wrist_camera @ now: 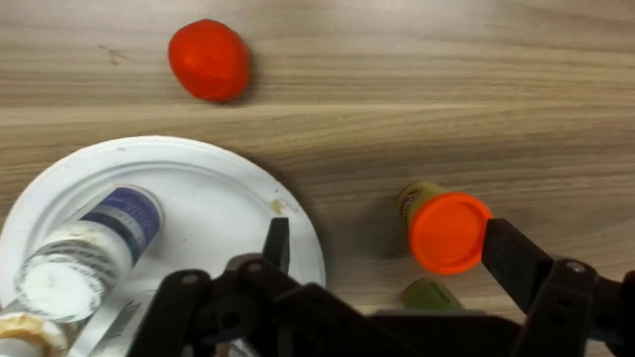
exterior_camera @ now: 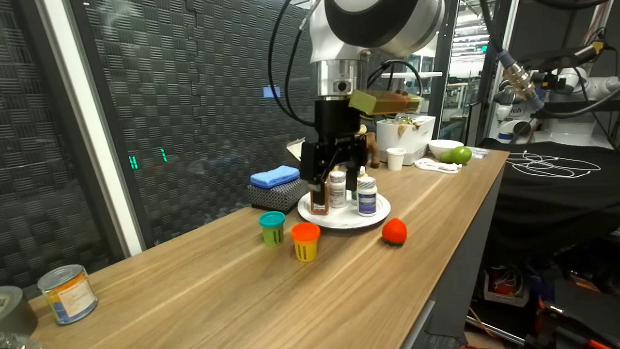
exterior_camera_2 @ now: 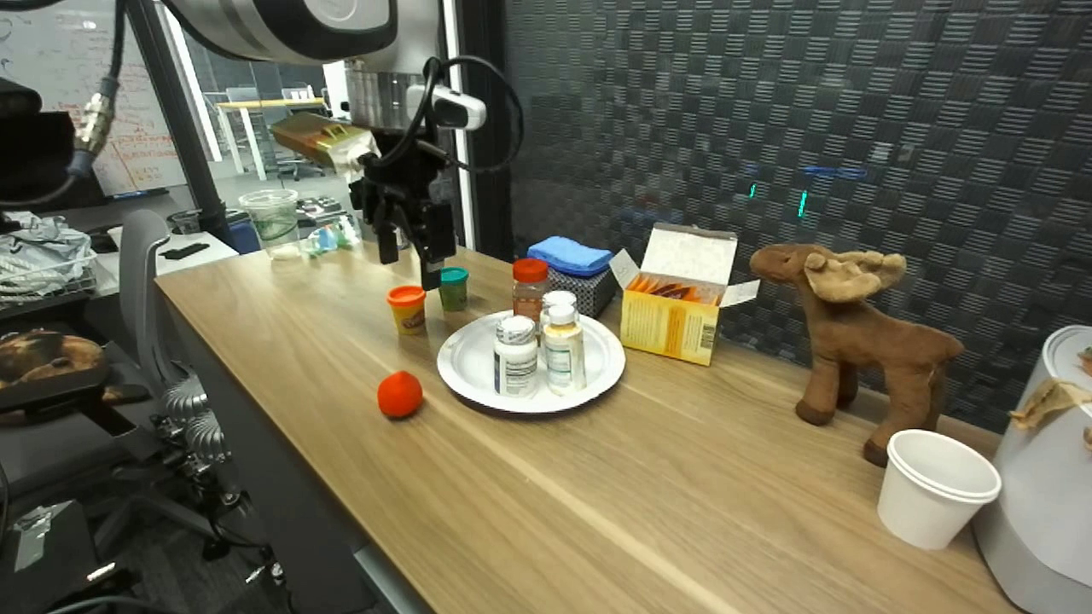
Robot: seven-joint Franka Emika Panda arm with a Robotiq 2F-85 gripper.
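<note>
My gripper point(exterior_camera_2: 411, 263) is open and empty, pointing down above the counter. In the wrist view an orange-lidded yellow tub point(wrist_camera: 450, 233) appears between the fingertips, close by the right finger point(wrist_camera: 516, 262). Part of a green tub point(wrist_camera: 429, 294) shows below it, mostly hidden by the gripper. A white plate point(exterior_camera_2: 466, 367) carries several bottles, among them a white one with a purple label point(exterior_camera: 366, 198) and a red-lidded jar point(exterior_camera_2: 529, 286). The left finger point(wrist_camera: 277, 245) overlaps the plate's edge in the wrist view. A round red-orange object point(wrist_camera: 209, 60) rests apart on the wood.
Behind the plate stand an open yellow box point(exterior_camera_2: 667, 322), a blue cloth point(exterior_camera_2: 569, 255) on a dark patterned box, and a brown plush moose point(exterior_camera_2: 868, 333). A can point(exterior_camera: 68, 293) sits at the far left. The counter's front right is clear.
</note>
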